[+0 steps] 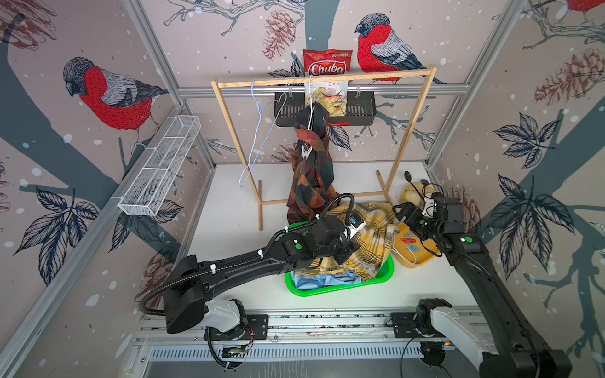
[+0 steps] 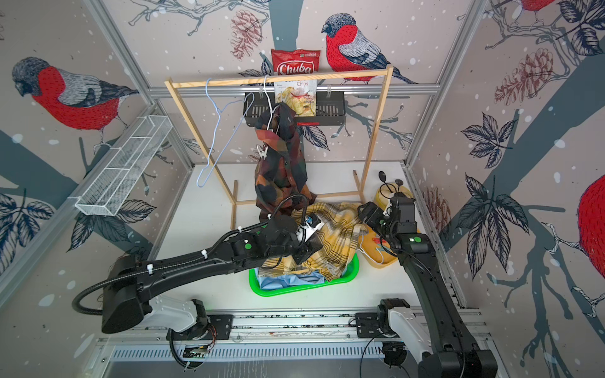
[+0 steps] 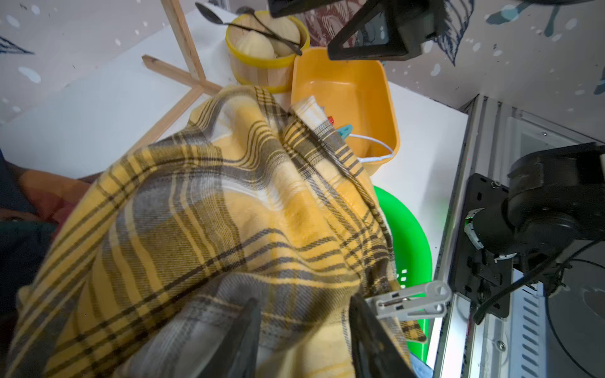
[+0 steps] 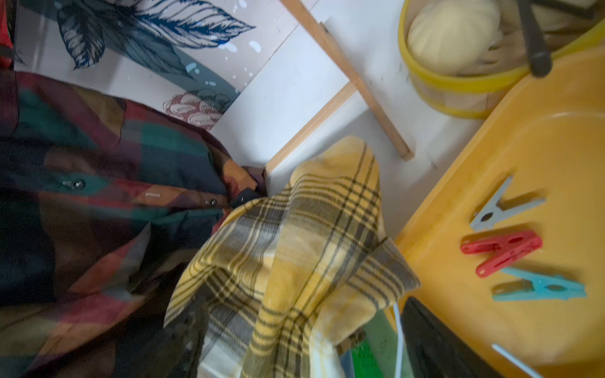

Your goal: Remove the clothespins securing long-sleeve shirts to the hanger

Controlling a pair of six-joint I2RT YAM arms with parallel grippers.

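Note:
A dark checked shirt (image 1: 310,176) hangs from a hanger on the wooden rack, a white clothespin (image 1: 306,150) clipped on it. A yellow plaid shirt (image 3: 220,208) lies in the green basket (image 3: 409,245), with a grey clothespin (image 3: 409,302) at its right edge in the left wrist view. My left gripper is part open above the plaid shirt, nothing visible between its fingers. My right gripper stands open over the plaid shirt beside the orange bin (image 4: 567,157), which holds grey (image 4: 494,214), red (image 4: 504,249) and cyan (image 4: 545,286) clothespins.
An empty blue hanger hangs on the rack (image 1: 409,129). A yellow steamer (image 4: 441,94) with buns and utensils stands behind the bin. A wire shelf (image 1: 157,163) is on the left wall. The table's left part is clear.

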